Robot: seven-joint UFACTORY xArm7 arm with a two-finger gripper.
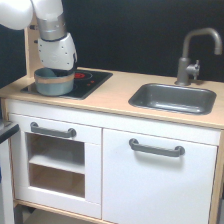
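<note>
A white robot arm (49, 30) reaches down from the upper left to a teal-grey pot (53, 86) on the black cooktop (93, 82). The gripper (57, 66) is at the pot's top; its fingertips are hard to make out, so I cannot tell whether it is open or shut or whether it holds the pot.
A steel sink (172, 98) with a tap (188, 62) is on the right of the wooden counter (126, 95). Below are a white open-shelf compartment (57, 154) and a closed cupboard door (159, 185) with grey handles. The counter between cooktop and sink is clear.
</note>
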